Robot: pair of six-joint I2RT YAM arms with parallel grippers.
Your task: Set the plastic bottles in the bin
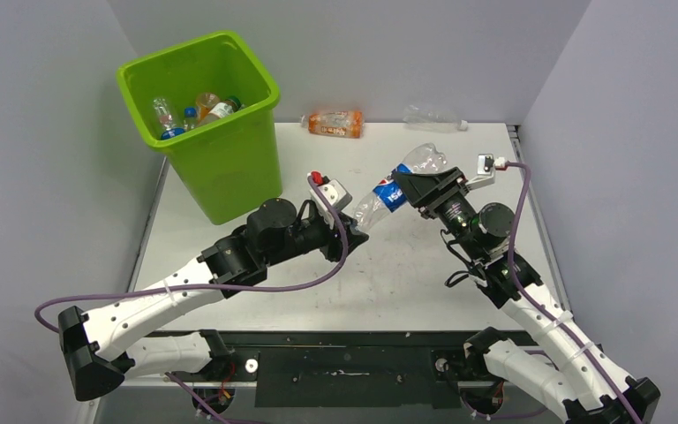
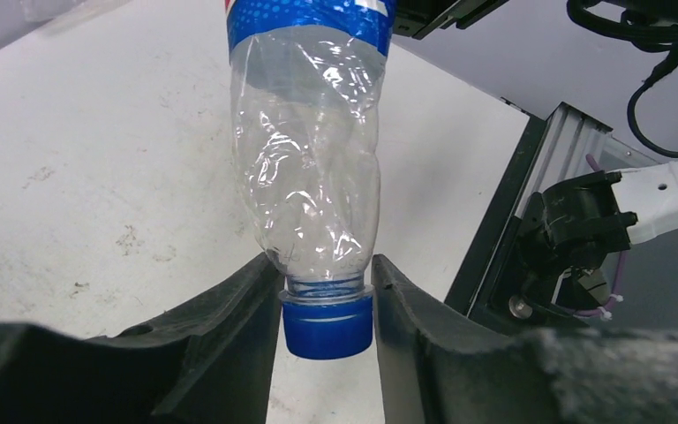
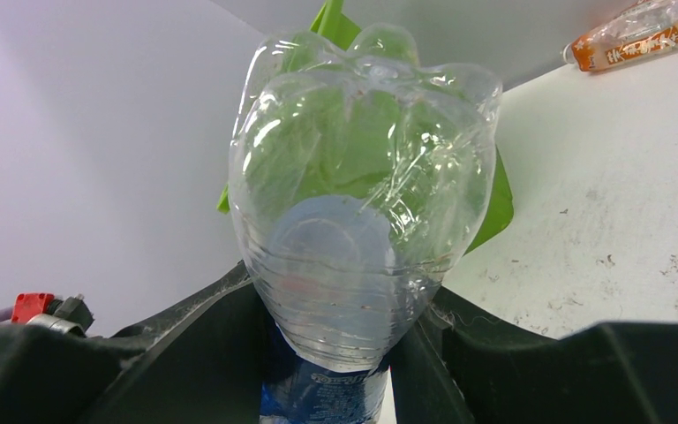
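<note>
A clear bottle with a blue label (image 1: 391,193) is held above the table, tilted, by my right gripper (image 1: 399,179), whose fingers are shut around its label. The bottle's clear base (image 3: 362,168) rises beyond those fingers in the right wrist view. At its other end, the blue cap (image 2: 327,329) and neck lie between the fingers of my left gripper. Those fingers are close on both sides; whether they press on it cannot be told. The green bin (image 1: 229,168) stands back left with several bottles inside.
An orange-labelled bottle (image 1: 335,124) and a clear bottle (image 1: 434,119) lie along the table's back edge. The white table (image 1: 318,300) is bare in front of both arms. Purple cables loop along each arm.
</note>
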